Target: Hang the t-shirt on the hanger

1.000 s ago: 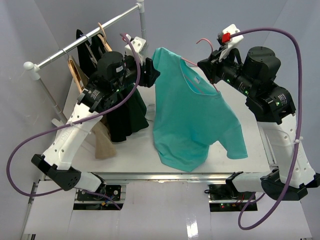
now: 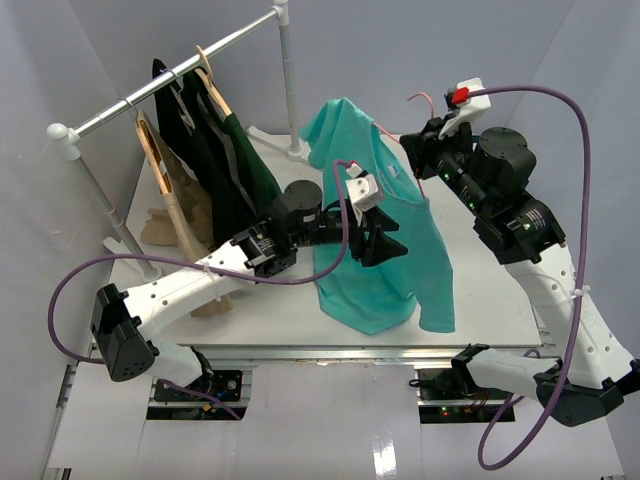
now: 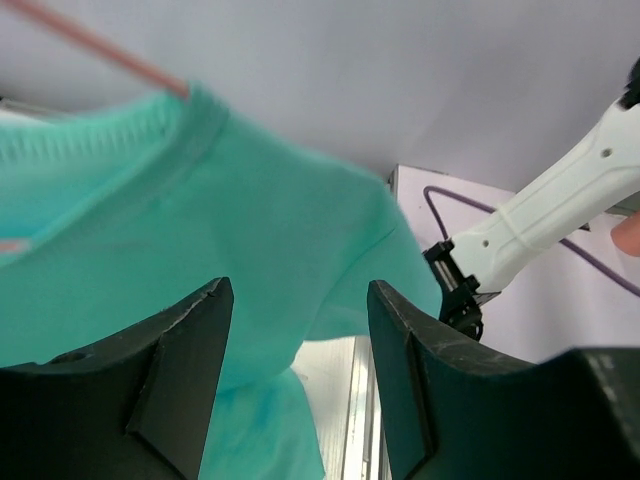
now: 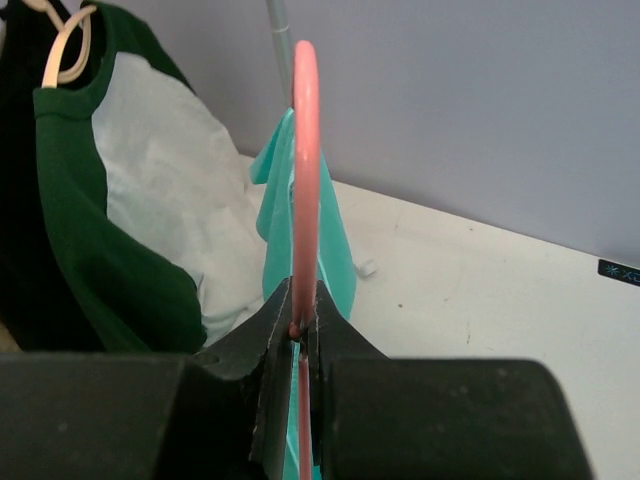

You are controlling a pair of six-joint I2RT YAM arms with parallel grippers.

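The teal t-shirt (image 2: pixel 365 280) hangs draped from a pink hanger, whose bar also crosses the upper left of the left wrist view. My right gripper is shut on the hanger, holding it upright at the right of the top view. My left gripper stands open in front of the shirt's middle, below the collar; its fingers frame teal fabric, with no cloth visibly pinched. In the left wrist view the shirt's neckline and a sleeve (image 3: pixel 370 280) lie beyond the fingers.
A white rail (image 2: pixel 180 70) at the left carries several garments on wooden hangers, dark green, black and tan. The white table (image 2: pixel 490 300) is bare to the right of the shirt, with grey walls behind and at both sides.
My left gripper has come down and to the right, across the shirt. The right gripper has shifted slightly with the hanger, and the shirt's hanging outline has narrowed on the right.
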